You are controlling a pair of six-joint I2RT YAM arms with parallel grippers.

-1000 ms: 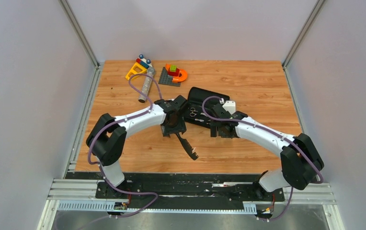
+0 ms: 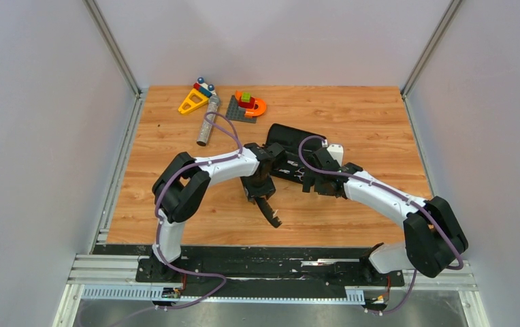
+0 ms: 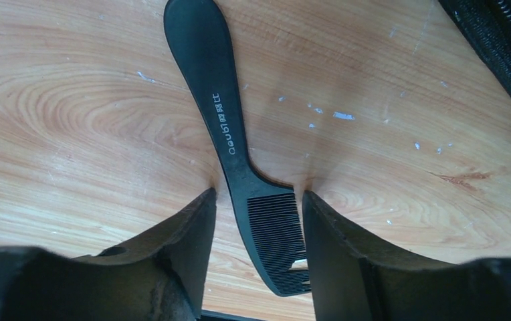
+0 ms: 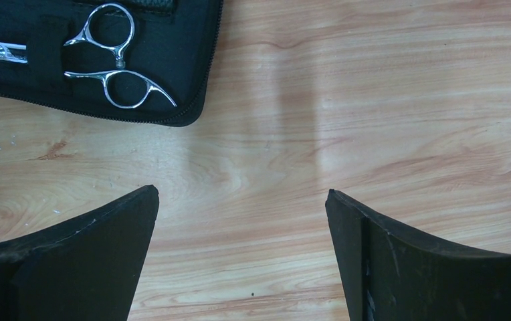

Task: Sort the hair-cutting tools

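Observation:
A black comb with a long handle (image 3: 223, 120) lies on the wood, its toothed end between the fingertips of my part-open left gripper, which hovers at it. In the top view the comb (image 2: 269, 212) sticks out below that gripper. The open black zip case (image 2: 291, 136) holds silver scissors (image 4: 122, 50), seen in the right wrist view. My right gripper stands open beside the case over bare wood, nothing between its fingers.
At the back left are a yellow toy (image 2: 190, 102), a silver roll (image 2: 204, 133) and a grey baseplate with bricks (image 2: 233, 112). The front and right of the table (image 2: 373, 122) are mostly clear.
My right gripper has shifted slightly right and down.

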